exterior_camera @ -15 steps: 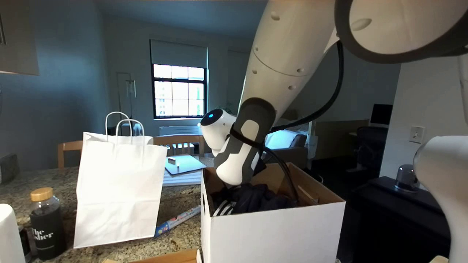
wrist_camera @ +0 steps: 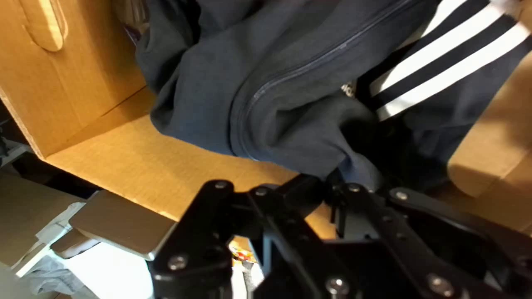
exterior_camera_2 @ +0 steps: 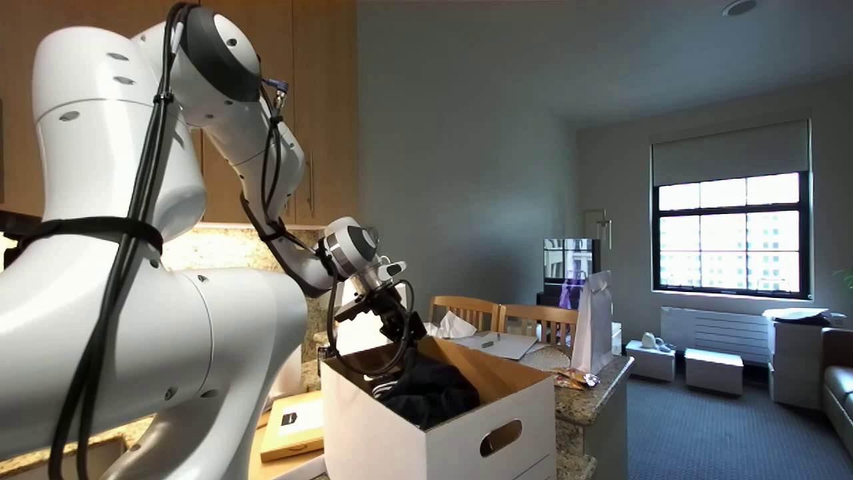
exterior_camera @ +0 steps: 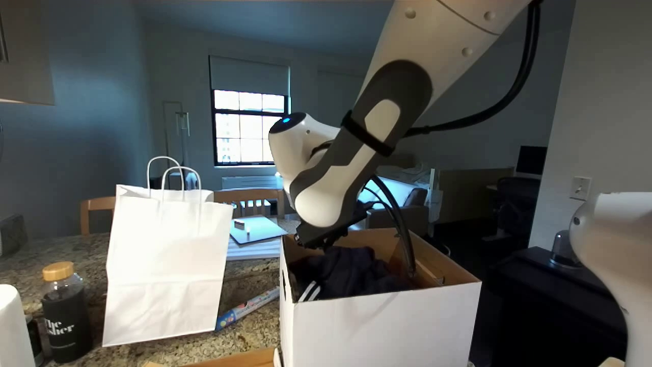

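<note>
A dark navy garment (wrist_camera: 279, 94) with white stripes and a long seam lies bunched in a white cardboard box (exterior_camera: 385, 330). My gripper is shut at the garment's near edge in the wrist view. Folds of cloth converge at the fingertips, and a thin bit of fabric appears caught there. Exterior view 2 has the gripper over the box's far side, with the dark cloth (exterior_camera_2: 436, 392) rising toward it. The exact pinch point is hidden by the black fingers.
Left of the box stand a white paper bag (exterior_camera: 168, 269) and a bottle with a wooden cap (exterior_camera: 64, 312). A colourful tube (exterior_camera: 247, 308) lies on the counter between bag and box. The box walls rise around the garment.
The arm has risen out of the box, bringing the gripper up near the rim. The garment's bunched shape has shifted, and its stripes show less in exterior view 1.
</note>
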